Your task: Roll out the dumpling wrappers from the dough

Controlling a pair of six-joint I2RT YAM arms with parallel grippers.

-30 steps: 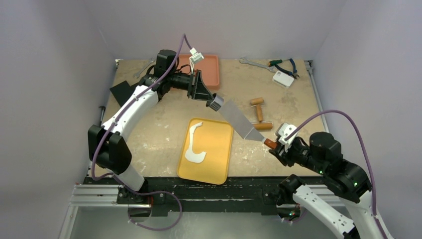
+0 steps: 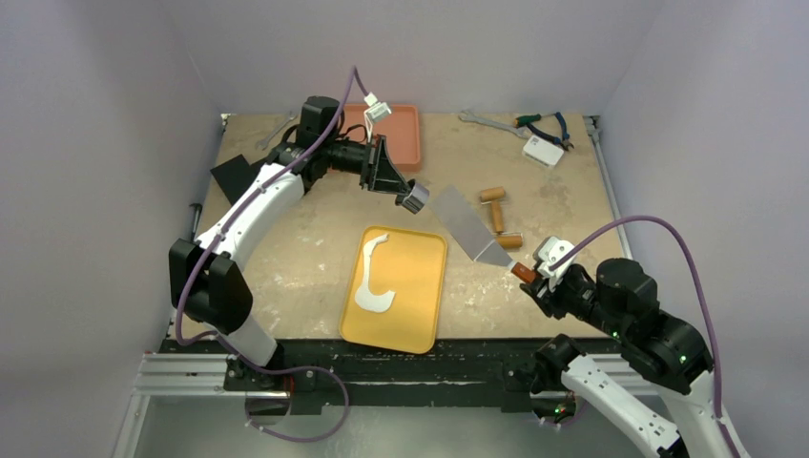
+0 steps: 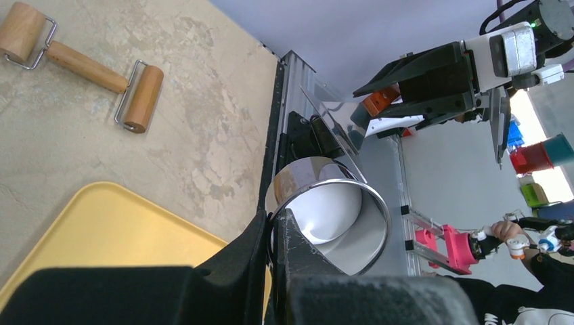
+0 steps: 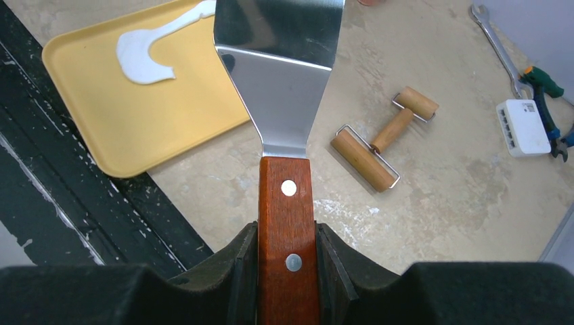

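A long white piece of dough (image 2: 376,298) lies on the yellow tray (image 2: 431,286). Above the back of that tray, my left gripper is shut on the rim of a metal ring cutter (image 3: 376,233). At front right, my right gripper grips the wooden handle (image 4: 284,203) of a wide metal scraper (image 2: 463,224), whose blade points up-left toward the cutter. A wooden double roller (image 2: 496,217) lies on the worktop right of the tray, partly under the blade in the top view.
An orange tray (image 2: 405,124) stands at the back, partly behind the left arm. A wrench (image 2: 491,122), pliers (image 2: 553,129) and a white box (image 2: 542,151) lie at the back right. A black plate (image 2: 232,177) lies at left. The worktop left of the yellow tray is clear.
My right gripper has moved slightly right with the scraper, leaving a wider gap between blade and cutter. My left arm looks unchanged.
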